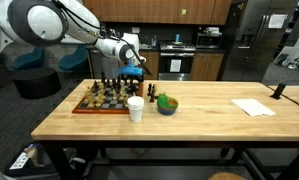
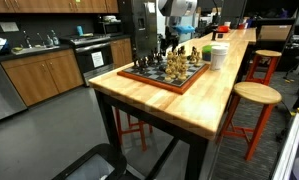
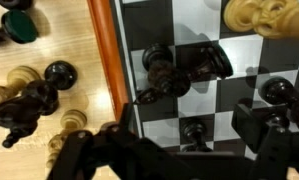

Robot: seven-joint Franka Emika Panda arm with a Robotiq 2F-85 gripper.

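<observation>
My gripper is open above the chessboard (image 1: pixel 117 111), with its dark fingers reaching into the bottom of the wrist view. Between and ahead of them a dark chess piece (image 3: pixel 164 75) stands on the board near its reddish-brown edge. Another dark piece (image 3: pixel 209 65), shaped like a knight, appears right beside it. A smaller dark piece (image 3: pixel 196 130) lies in the gap between the fingers in this view; whether they touch it cannot be told. In the first exterior view the gripper hangs over the board's far right part.
Off the board, light pieces (image 3: pixel 74 120) and dark pieces (image 3: pixel 61 74) stand on the wood. A white cup (image 1: pixel 136 108) and a bowl with green and red items (image 1: pixel 167 104) stand near the board. The table's right half is mostly clear, apart from a white sheet (image 1: pixel 253 107).
</observation>
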